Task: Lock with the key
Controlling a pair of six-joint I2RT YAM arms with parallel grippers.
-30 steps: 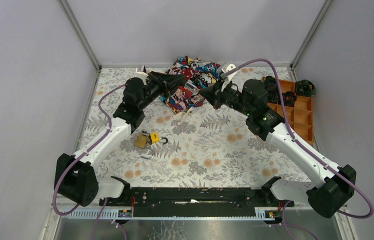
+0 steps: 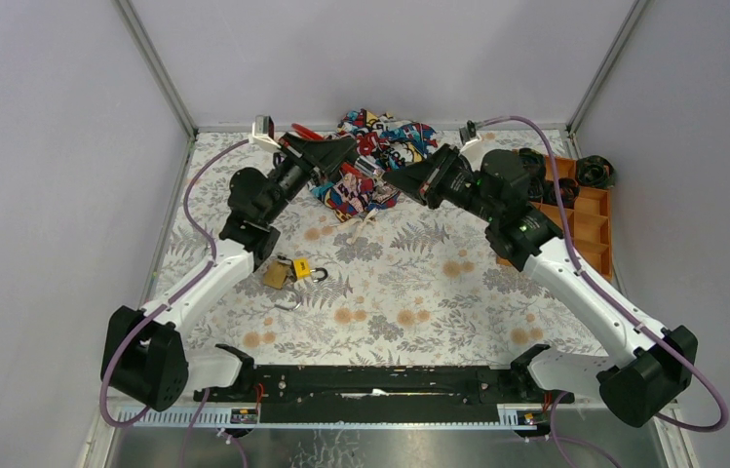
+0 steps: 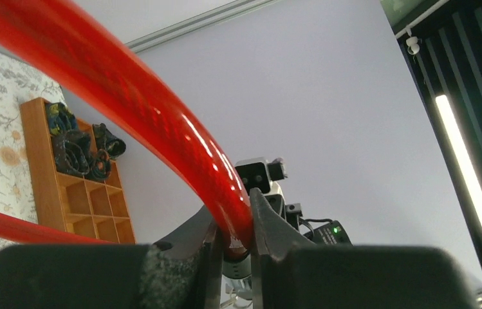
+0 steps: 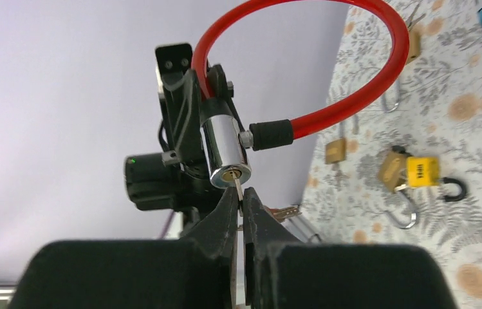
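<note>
A red cable lock with a silver cylinder [image 4: 223, 148] hangs in the air between my two arms. My left gripper is shut on the red cable [image 3: 161, 122], close by the cylinder. The right gripper is shut on a thin key [image 4: 238, 188], whose blade meets the keyhole in the cylinder's end face; how deep it sits cannot be told. From above, the left gripper [image 2: 351, 154] and the right gripper [image 2: 390, 178] face each other, with the cylinder [image 2: 368, 168] between them.
Several padlocks, among them a yellow one [image 2: 301, 268] and a brass one [image 2: 276, 275], lie on the floral tabletop at left. A patterned cloth [image 2: 390, 141] is bunched at the back. At right stands a wooden compartment box [image 2: 592, 229] with dark coils. The middle front is clear.
The left wrist has tilted and shifted slightly left, with more red cable showing beside it. Both grips stay shut.
</note>
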